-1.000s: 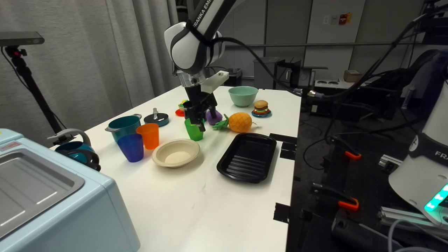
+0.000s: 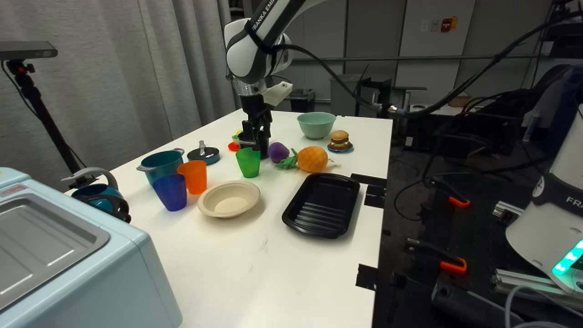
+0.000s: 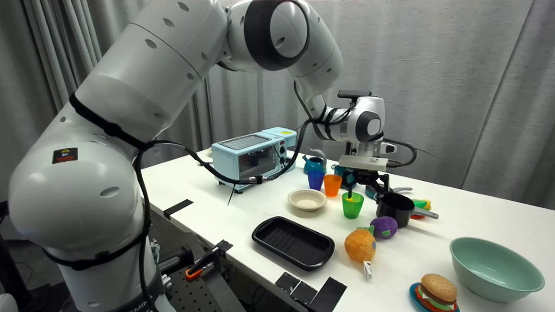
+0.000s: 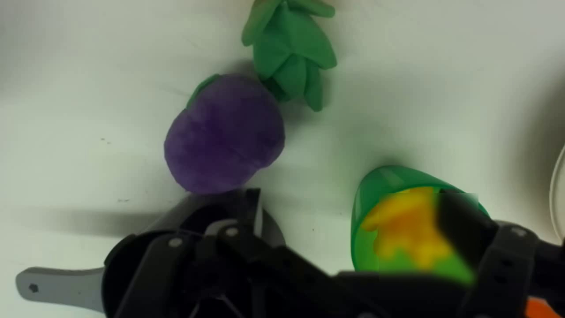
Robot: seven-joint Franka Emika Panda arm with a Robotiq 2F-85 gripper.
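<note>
My gripper stands open low over the table, its fingers wide apart. In the wrist view one finger [image 4: 253,204] is over the black pot [image 4: 175,228]. The other finger [image 4: 458,222] reaches over or into the green cup [image 4: 365,201]. A blurred yellow-orange object [image 4: 408,222] shows inside the cup, close to that finger; whether they touch I cannot tell. Between the fingers, bare table shows. A purple plush eggplant [image 4: 227,132] lies beside the pot. The green leaves [image 4: 291,50] of a plush pineapple [image 3: 360,245] are just beyond it.
Near the cup are an orange cup [image 3: 333,185], a blue cup [image 3: 315,180] and a beige bowl [image 3: 307,200]. A black tray [image 3: 294,243], a toy burger [image 3: 437,290] and a mint bowl [image 3: 494,268] stand farther off. Clear table lies before the toaster oven [image 2: 93,235].
My gripper has shifted back and left in exterior view 1, and it hangs more upright. The green cup has moved slightly left and tilts less than before.
</note>
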